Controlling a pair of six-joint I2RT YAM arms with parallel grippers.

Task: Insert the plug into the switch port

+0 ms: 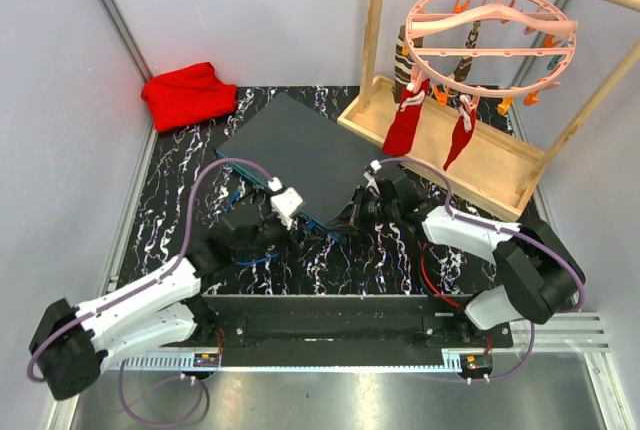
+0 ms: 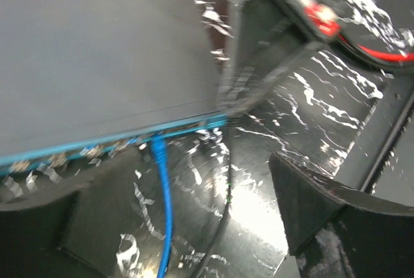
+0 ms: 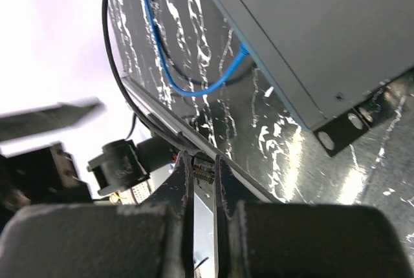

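The dark flat switch (image 1: 305, 150) lies on the marble table, its port edge facing front-left. A blue cable (image 2: 165, 207) is plugged into that edge, beside a thin black cable (image 3: 110, 45). My left gripper (image 1: 300, 230) hovers over the front of that edge, part open, fingers apart with nothing seen between them. My right gripper is at the switch's front right corner, shut on what looks like the end of the black cable, small and mostly hidden by the fingers.
A wooden rack (image 1: 460, 180) with a pink hanger and socks fills the back right. A red cloth (image 1: 188, 95) lies back left. A red cable (image 1: 428, 280) runs along the right front. The table's front edge is close below.
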